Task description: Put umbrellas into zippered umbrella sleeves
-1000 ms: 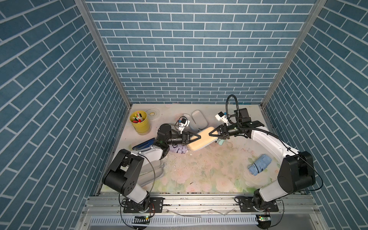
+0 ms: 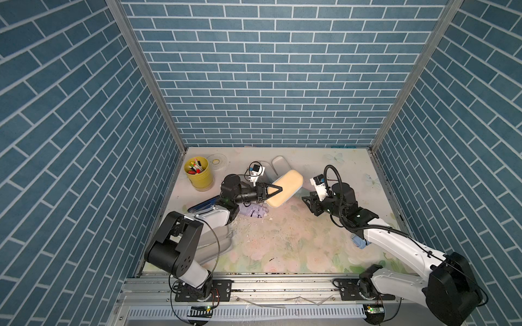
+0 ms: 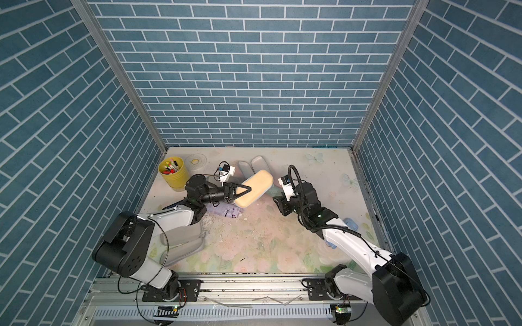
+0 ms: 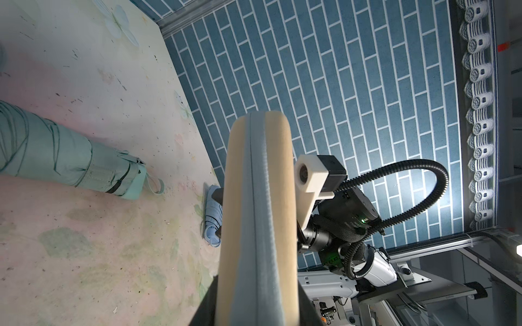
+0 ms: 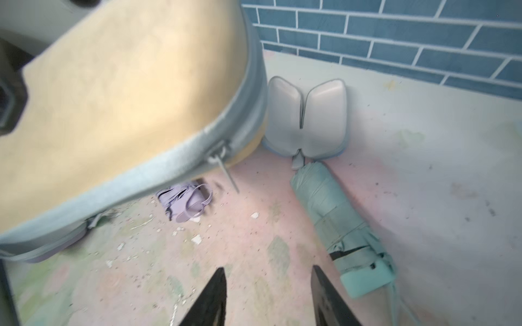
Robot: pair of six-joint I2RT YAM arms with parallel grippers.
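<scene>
A cream sleeve with a grey zipper band (image 5: 136, 92) is held off the table, my left gripper (image 2: 279, 192) shut on it; its zipper pull (image 5: 221, 163) dangles at the seam in the right wrist view. My right gripper is open, apart from the sleeve, nothing between its fingers. Below it lies a folded green umbrella (image 5: 337, 222). Behind that, a pale sleeve (image 5: 326, 116) lies spread open. A lilac umbrella (image 2: 253, 210) rests under the left arm. A blue umbrella (image 3: 350, 223) is partly hidden by the right arm.
At the back left stands a yellow bucket of markers (image 2: 199, 174). A dark blue item (image 2: 203, 204) and another pale sleeve (image 2: 212, 245) lie by the left arm. The table's front middle is free apart from small scraps.
The right gripper has let go of the cream sleeve's end and swung toward the front, its arm now covering most of the blue umbrella. The sleeve's free end has risen slightly.
</scene>
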